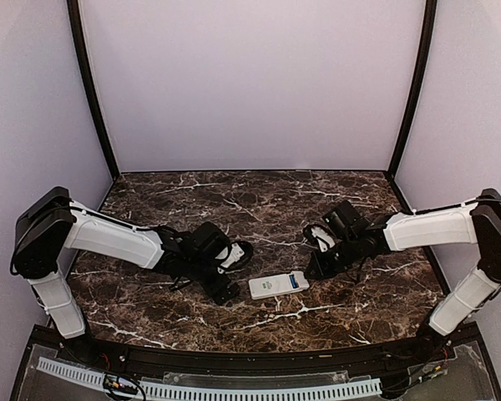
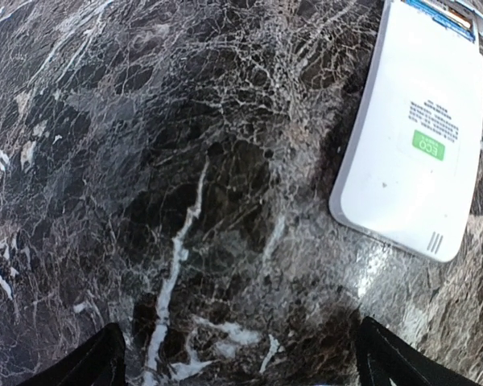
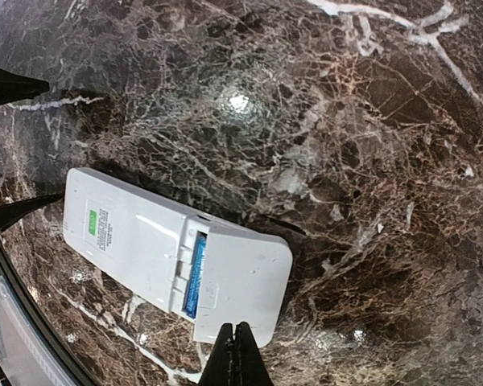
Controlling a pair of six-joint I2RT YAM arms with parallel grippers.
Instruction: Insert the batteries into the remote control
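The white remote control (image 1: 273, 286) lies back side up on the dark marble table, its battery bay partly uncovered. A blue battery (image 3: 196, 276) shows in the gap of the bay, beside the white battery cover (image 3: 243, 283) at the remote's end. My right gripper is shut, nothing visible between its fingers, its tips at the edge of the cover in the right wrist view; I cannot tell whether they touch. At the remote's other end, my left gripper stands open and empty, its fingers (image 3: 20, 211) spread near that end.
Bare marble table (image 1: 234, 188) stretches behind and to both sides of the remote. A dark frame edge with a white slotted strip (image 1: 259, 393) runs along the front.
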